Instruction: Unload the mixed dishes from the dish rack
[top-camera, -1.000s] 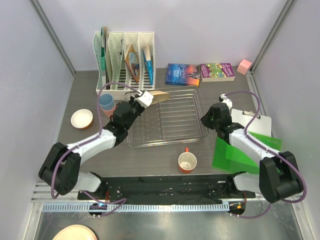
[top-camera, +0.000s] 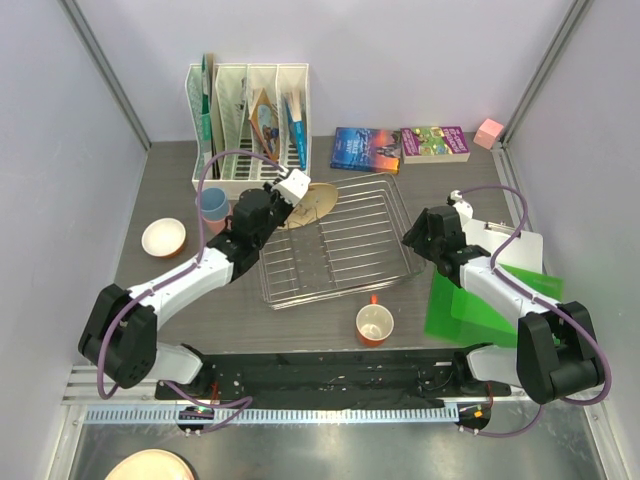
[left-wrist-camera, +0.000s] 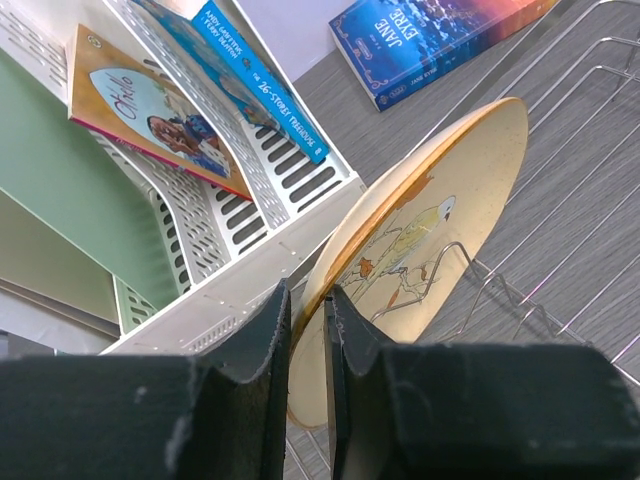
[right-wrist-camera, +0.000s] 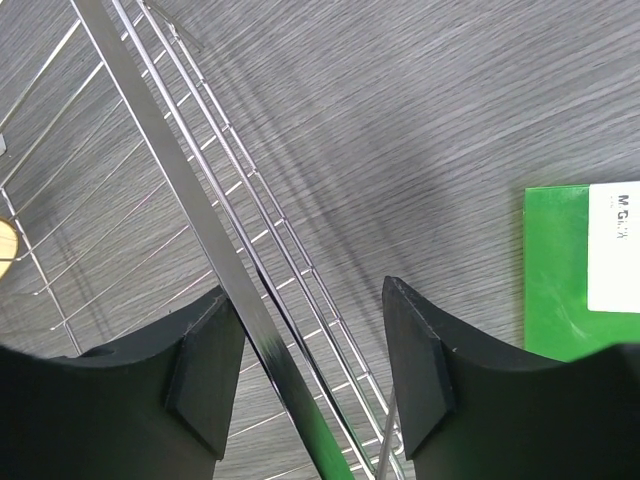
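Observation:
A beige plate (left-wrist-camera: 440, 240) with a printed picture leans in the wire rack (top-camera: 372, 262), near its back left corner. My left gripper is shut on the plate's near edge, one finger on each side; the plate's lower part is partly hidden behind the fingers. In the right wrist view, my right gripper straddles the rack's right rim. Its fingers stand apart, the left finger close against the flat metal bar and the right finger clear of it.
An orange mug (top-camera: 374, 322) stands in front of the rack. At left are a bowl (top-camera: 164, 238) and stacked cups (top-camera: 213, 205). A white organiser (top-camera: 234, 187) is behind, with books (top-camera: 366, 150) beside it. Green plastic folders lie at right.
The rack has shifted slightly, its front left corner coming forward and right. The plate now shows more of its face. My left gripper has moved only a little.

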